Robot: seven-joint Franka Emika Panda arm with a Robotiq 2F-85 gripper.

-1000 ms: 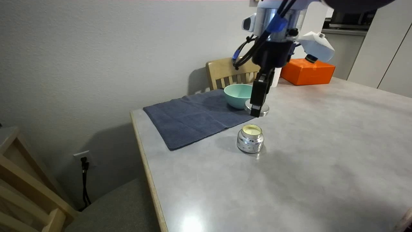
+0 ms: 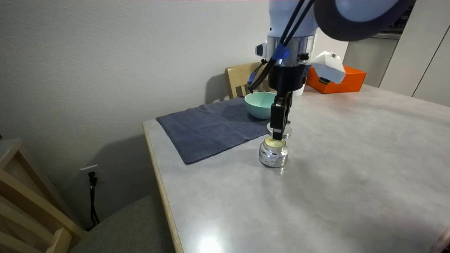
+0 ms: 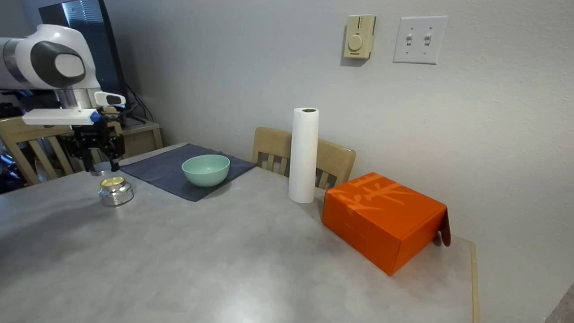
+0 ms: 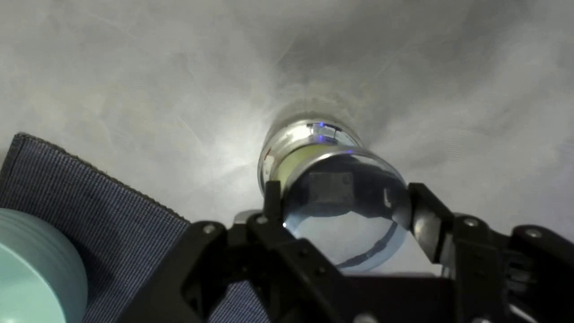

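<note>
A silver candle jar (image 2: pixel 273 156) with pale yellow wax stands upright and uncovered on the table; it also shows in the second exterior view as a silver jar (image 3: pixel 115 194). Just above it, my gripper is shut on a round, shiny silver lid (image 4: pixel 344 237), with one finger on each side of the rim. From the wrist, the lid overlaps part of the jar (image 4: pixel 271 156) and hides much of its mouth. In the first exterior view the lid (image 2: pixel 287 131) is held slightly above and behind the jar's opening, looking apart from it.
A mint-green bowl (image 3: pixel 206 170) sits on a dark blue cloth (image 2: pixel 211 130) near the jar. Farther along stand a white paper roll (image 3: pixel 304 156) and an orange box (image 3: pixel 384 220). Bare table (image 2: pixel 358 168) surrounds the jar on its other sides.
The gripper has come down with the lid, closer to the jar, and its tilt has become more upright. The jar, bowl and cloth stay where they were.
</note>
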